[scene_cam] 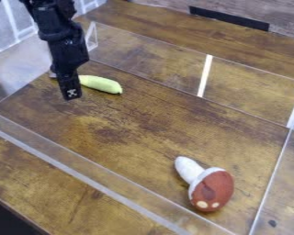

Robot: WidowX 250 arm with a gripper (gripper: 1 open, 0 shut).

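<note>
My black gripper (70,90) hangs at the upper left of the camera view, pointing down, shut with nothing visible between its fingers. Just to its right a pale yellow-green elongated object (100,83) lies on the wooden surface. At the lower right lies a white-stemmed toy with a red-brown, spotted round top (209,188), apart from the gripper.
Clear low walls border the wooden work area (137,138), with a white strip (205,75) toward the back. The middle of the surface is free.
</note>
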